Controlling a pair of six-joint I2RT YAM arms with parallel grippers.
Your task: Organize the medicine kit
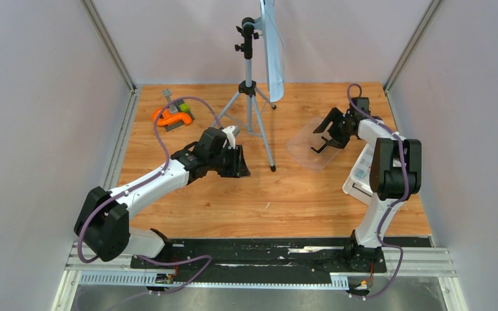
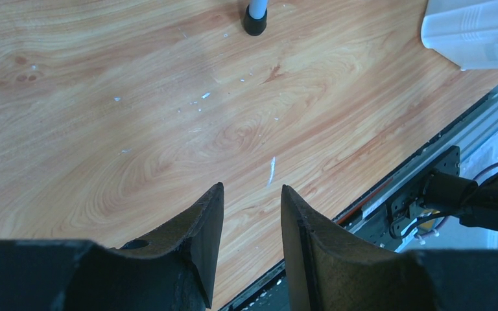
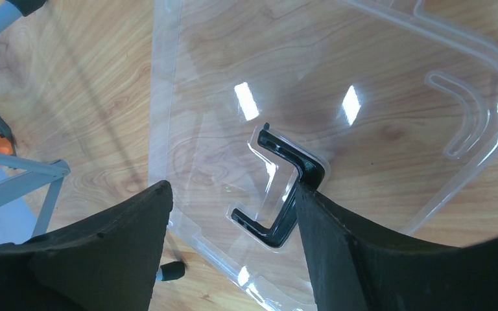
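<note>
A clear plastic lid with a black handle lies on the table right of centre. My right gripper is open, low over the lid; in the right wrist view one of its fingertips overlaps the handle, but contact cannot be judged. Nothing is clasped between those fingers. The white medicine box stands at the right, largely covered by the right arm, and its contents show only in part. My left gripper hangs above bare wood near the middle, fingers apart and empty.
A tripod stands at the back centre, one foot reaching forward between the two grippers. Orange and grey toy parts lie at the back left. The front middle of the table is clear.
</note>
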